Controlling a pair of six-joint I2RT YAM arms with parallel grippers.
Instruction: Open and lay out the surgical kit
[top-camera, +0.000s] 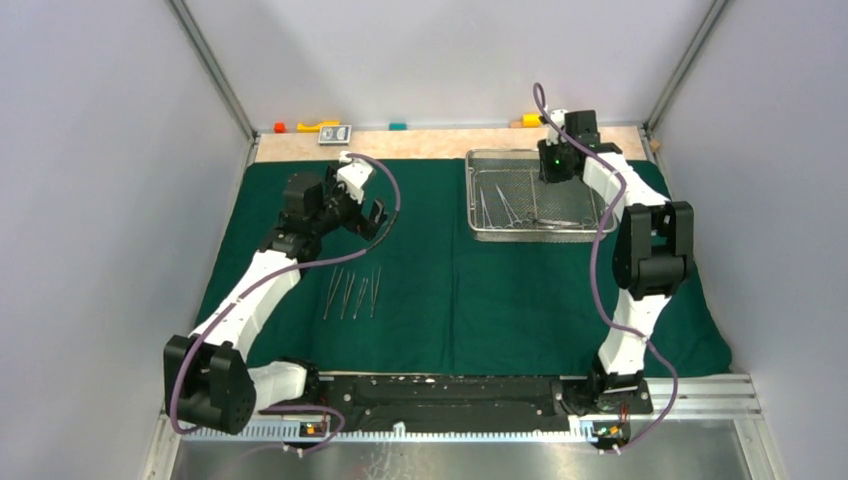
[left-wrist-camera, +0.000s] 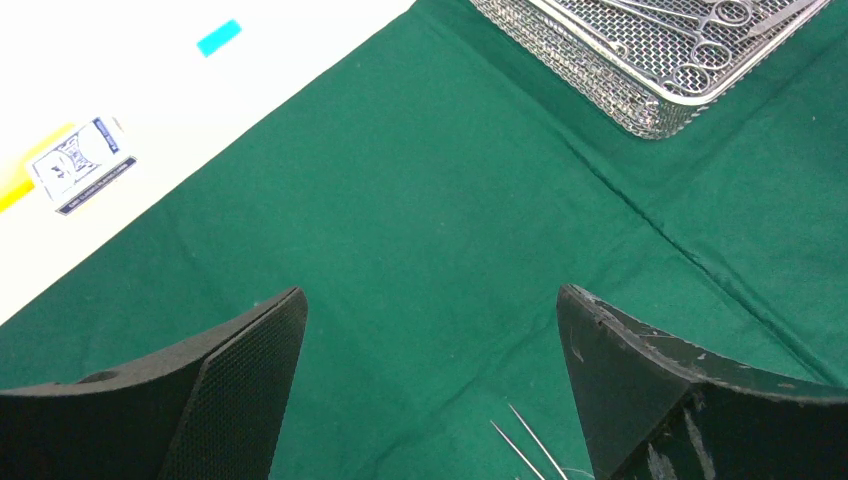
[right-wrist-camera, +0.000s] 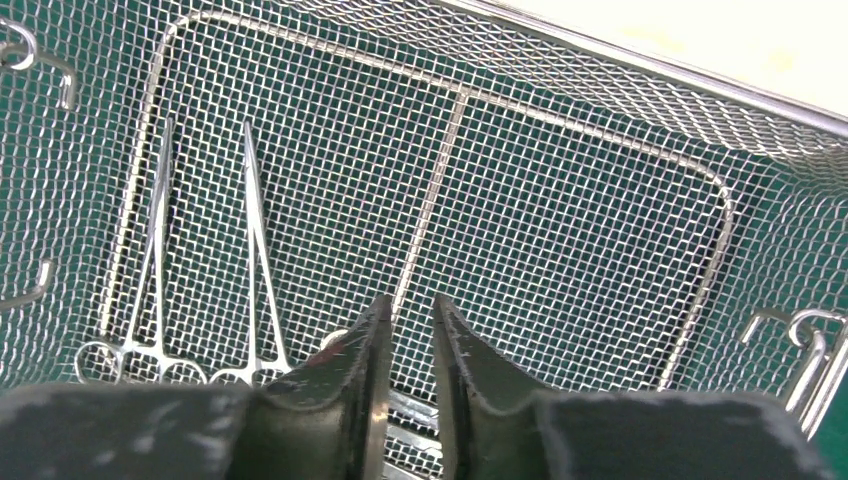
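A wire mesh basket (top-camera: 470, 200) sits on the green cloth (top-camera: 420, 290) at the right of the top view. In it lie two slim scissor-like clamps (right-wrist-camera: 258, 250) side by side, and several more instruments (top-camera: 560, 222) along its front wall. My right gripper is over the basket, its fingertips a small gap apart, with nothing between them; its fingers hide part of the front instruments. My left gripper stands wide open and empty above the cloth. Below it, several thin instruments (top-camera: 347, 295) lie in a row on the cloth.
Along the back ledge (top-camera: 450, 143) are a small labelled box (top-camera: 335, 134), a yellow item (top-camera: 318, 126) and a teal block (top-camera: 397, 126). The cloth between the instrument row and the basket is bare, as is the stretch in front of the basket.
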